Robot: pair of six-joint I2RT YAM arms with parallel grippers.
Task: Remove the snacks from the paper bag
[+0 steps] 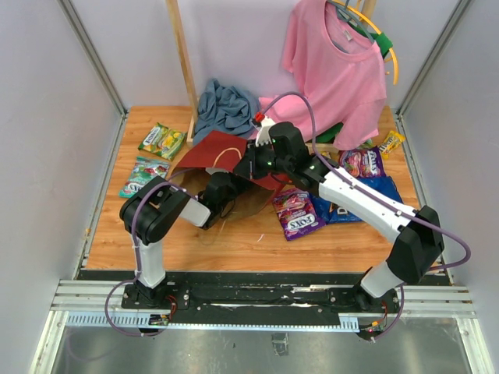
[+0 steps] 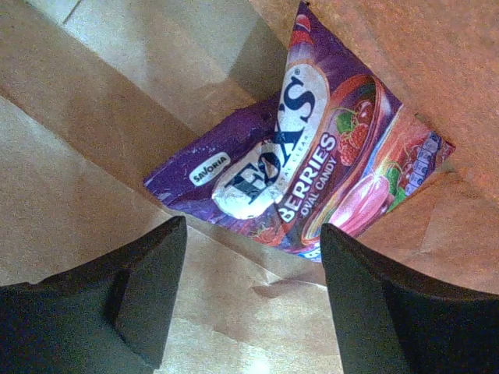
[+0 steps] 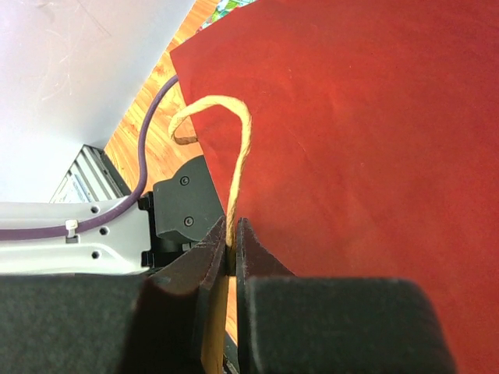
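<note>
The red paper bag (image 1: 210, 148) lies open at the centre. Inside it, in the left wrist view, a purple Fox's Berries candy pack (image 2: 343, 148) rests on brown paper just beyond the fingertips of my left gripper, which is open with nothing between them. In the top view that gripper is mostly hidden in the bag. My right gripper is shut on the bag's twisted paper handle (image 3: 242, 140) at the red top panel.
Snack packs lie outside: green ones (image 1: 160, 140) at left, purple (image 1: 296, 218) and blue ones at right. A grey-blue cloth (image 1: 222, 109) and hanging pink shirt (image 1: 335, 70) are behind. Bare wood is at front.
</note>
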